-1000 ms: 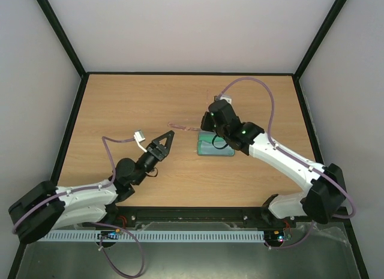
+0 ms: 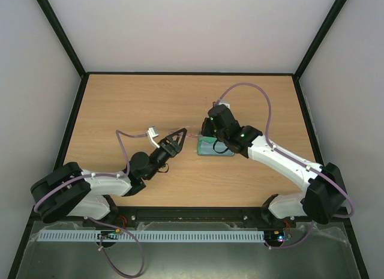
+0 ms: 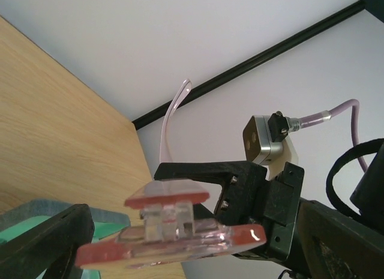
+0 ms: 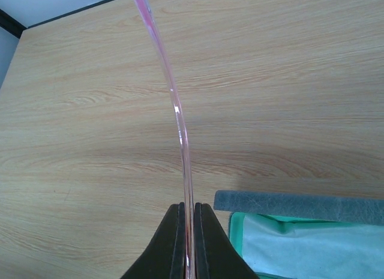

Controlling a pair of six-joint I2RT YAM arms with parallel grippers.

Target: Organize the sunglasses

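Observation:
Clear pink sunglasses (image 3: 180, 246) hang in the air, held by one temple arm (image 4: 182, 132) that runs out through the right gripper. That right gripper is shut on the thin temple. From the left, my left gripper (image 2: 179, 138) faces the glasses with its fingers spread wide. In the left wrist view the hinge end and frame appear in the gap between the left fingers, touching neither. Below the right gripper lies an open case, grey-blue outside (image 4: 300, 207), with a green and pale-blue cloth (image 4: 312, 243) in it.
Bare wooden table (image 2: 132, 99) surrounds the case on all sides. White walls (image 2: 192, 33) close off the back and sides. The right arm (image 2: 276, 156) reaches over part of the case and covers some of it from above.
My left gripper has moved right and slightly up in the top view, closer to the sunglasses, staying open. The right gripper, with the glasses, has barely shifted.

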